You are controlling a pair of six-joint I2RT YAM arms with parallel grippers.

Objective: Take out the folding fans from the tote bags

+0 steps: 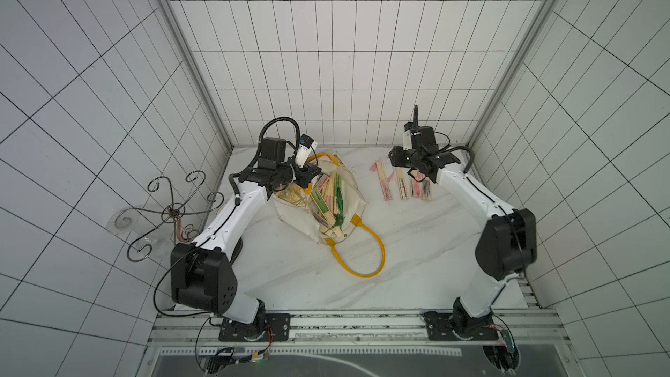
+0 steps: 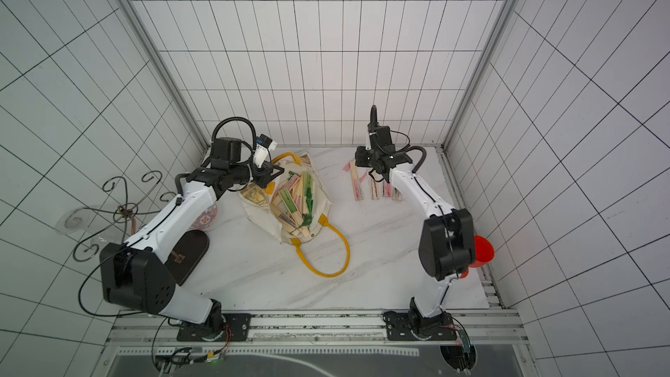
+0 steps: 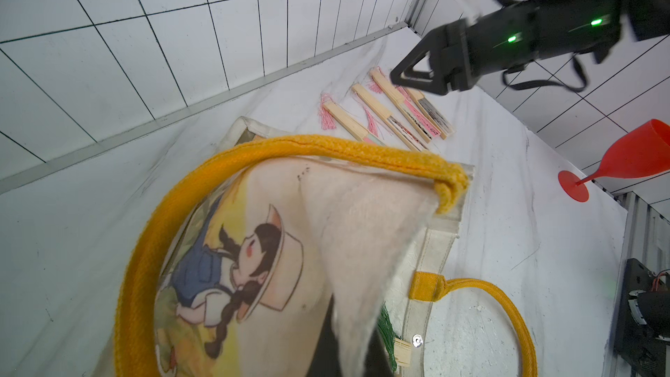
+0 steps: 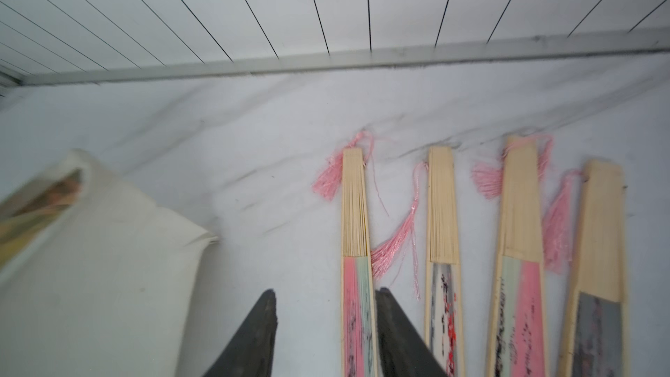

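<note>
The cream tote bag (image 1: 300, 220) with yellow handles lies on its side, left of centre. Its mouth holds several folding fans (image 1: 326, 199), one with a green tassel (image 1: 339, 202). My left gripper is shut on the bag's fabric, which rises to a white peak at the fingers. Several closed fans with pink tassels lie side by side on the table to the right; the leftmost fan (image 4: 354, 223) is pink and green. Over this row hangs my right gripper, open, its fingers (image 4: 259, 331) apart and clear of the fans.
A red goblet (image 2: 481, 251) stands by the right edge, partly behind the right arm. A curled metal stand (image 1: 173, 213) is at the left, and a dark flat case (image 2: 187, 254) lies below the left arm. The front middle of the table is clear.
</note>
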